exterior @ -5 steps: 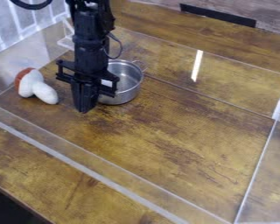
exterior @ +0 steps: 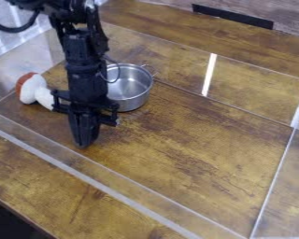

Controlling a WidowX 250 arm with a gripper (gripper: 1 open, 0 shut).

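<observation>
The black arm comes down from the top left, its gripper [exterior: 82, 133] low over the wooden table, just in front of a metal pot [exterior: 131, 86]. The fingertips are close together, and nothing shows between them. A white object with a red end, perhaps a toy mushroom [exterior: 37, 92], lies left of the gripper, partly behind the arm.
The wooden table [exterior: 208, 149] is clear to the right and in front. Clear panels or strips edge the area at left, front and right. A dark slot lies at the back right.
The arm and gripper have moved left and toward the front, away from the pot and nearer the white object, which is now partly covered by the arm.
</observation>
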